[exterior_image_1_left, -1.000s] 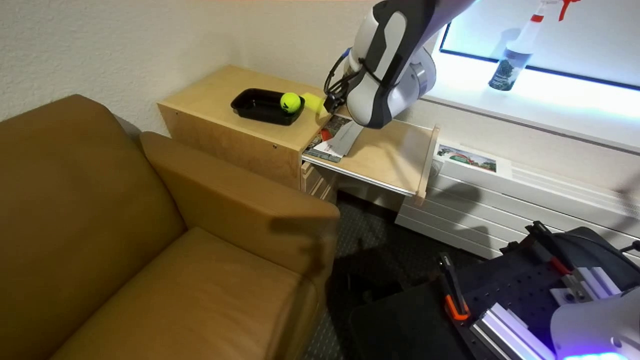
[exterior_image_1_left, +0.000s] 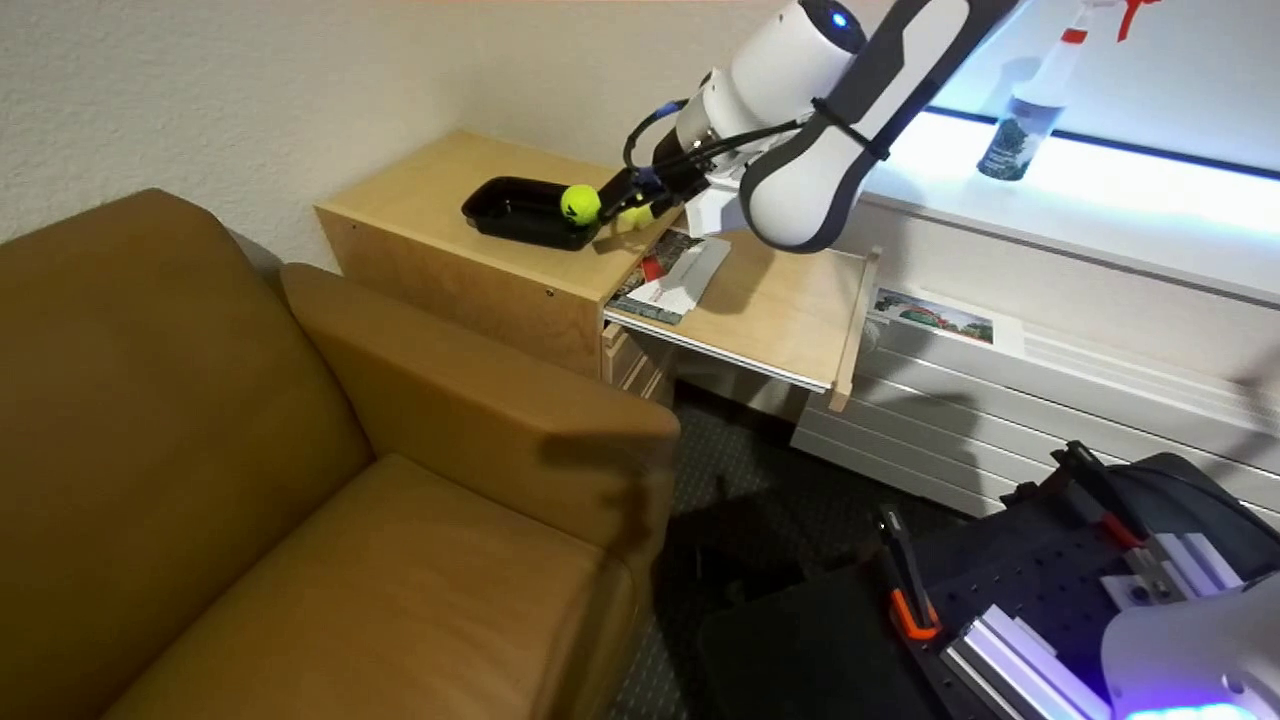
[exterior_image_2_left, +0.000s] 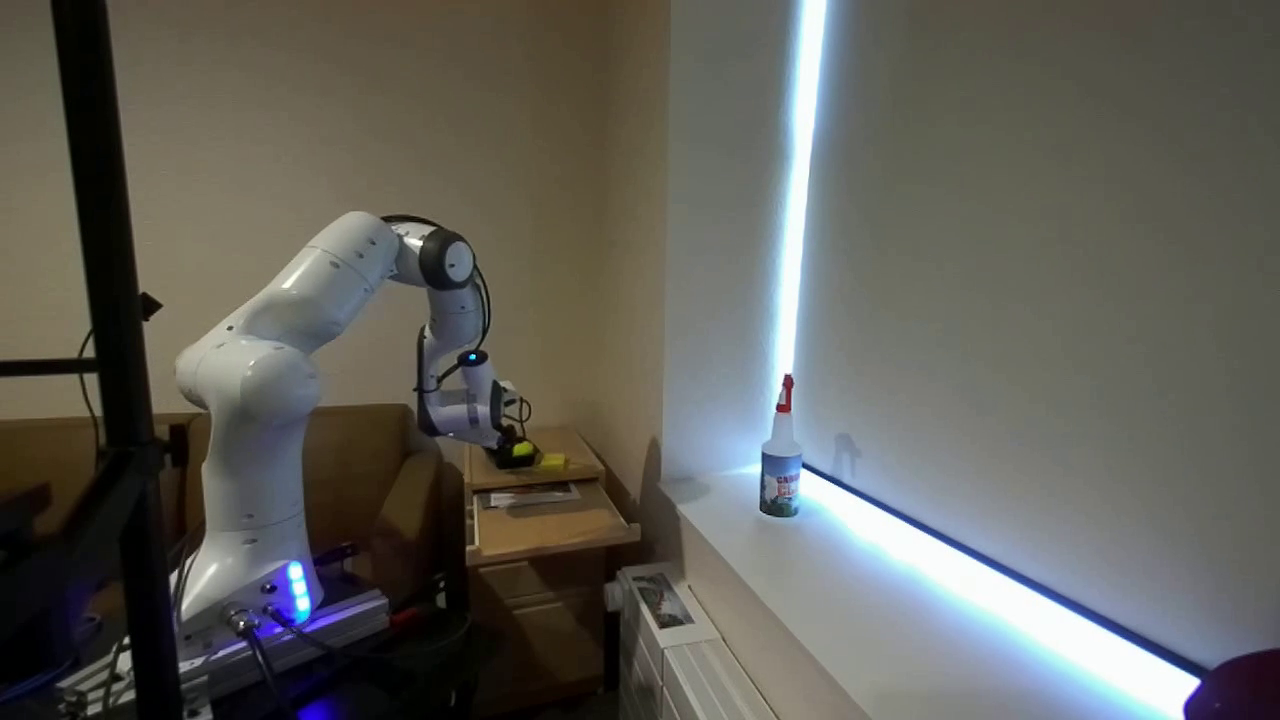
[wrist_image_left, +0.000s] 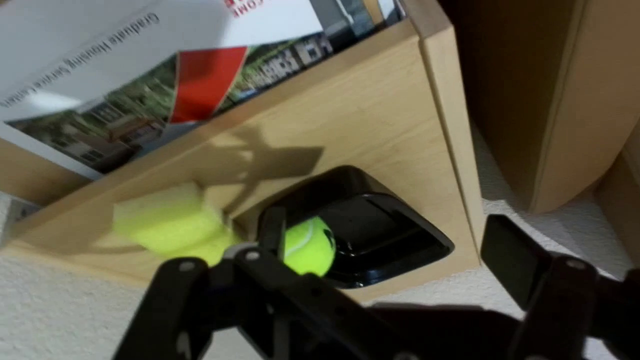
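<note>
A yellow-green tennis ball (exterior_image_1_left: 581, 205) rests at the right end of a black tray (exterior_image_1_left: 501, 224) on the wooden cabinet top. Beside that end of the tray sits a yellow block (exterior_image_1_left: 633, 220), pale on one side, partly hidden by my arm; the wrist view shows the block (wrist_image_left: 174, 225) blurred. My gripper stands open over the tray, its fingers wide apart. One finger (wrist_image_left: 273, 231) covers part of the ball (wrist_image_left: 310, 246), while the other (wrist_image_left: 514, 258) is out past the cabinet's edge. No object appears held.
An open drawer (exterior_image_1_left: 786, 306) with brochures (exterior_image_1_left: 684, 278) juts out beside the cabinet. The brown sofa (exterior_image_1_left: 480, 396) stands close in front of the cabinet. On the windowsill is a spray bottle (exterior_image_2_left: 781, 462), away from the arm. The tray's left part is empty.
In exterior view 1 my gripper has moved left toward the tray and ball, now partly covering the yellow block. The ball and tray look unmoved.
</note>
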